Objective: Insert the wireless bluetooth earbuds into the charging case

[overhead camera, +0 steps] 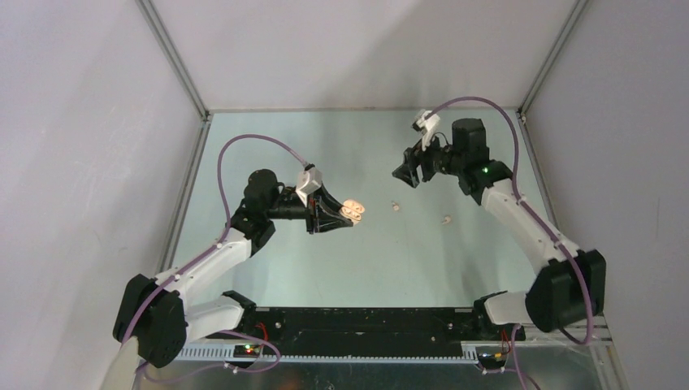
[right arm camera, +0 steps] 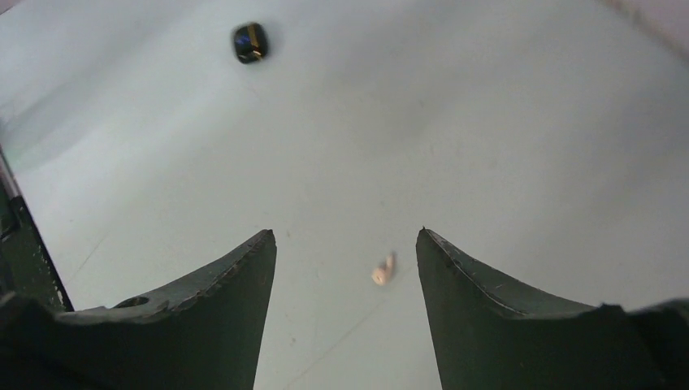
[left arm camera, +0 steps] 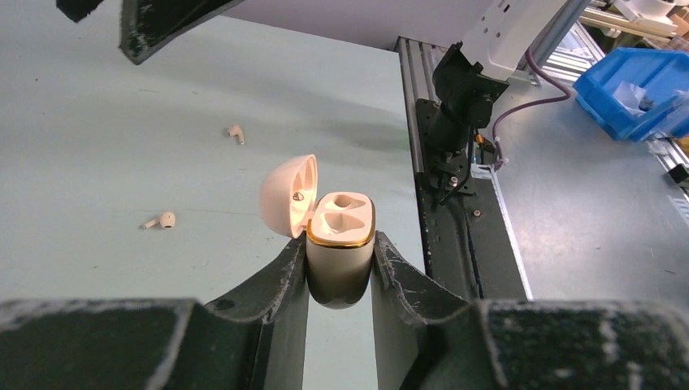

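Held upright, the white charging case (left arm camera: 340, 223) with a gold rim has my left gripper shut on its body. Its lid (left arm camera: 290, 195) stands open to the left in that wrist view, and the earbud slots look empty. Two white earbuds lie apart on the table: one earbud (overhead camera: 396, 205) to the right of the case and another earbud (overhead camera: 446, 219) farther right. My right gripper has its fingers apart with nothing between them, above the table; an earbud (right arm camera: 383, 272) shows below, within the gap as seen by its camera.
The pale table (overhead camera: 366, 268) is mostly clear around both arms. A wall (overhead camera: 366, 57) closes the back. Off the table, a blue bin (left arm camera: 630, 93) appears in the left wrist view. A small dark object (right arm camera: 250, 42) is too blurred to name in the right wrist view.
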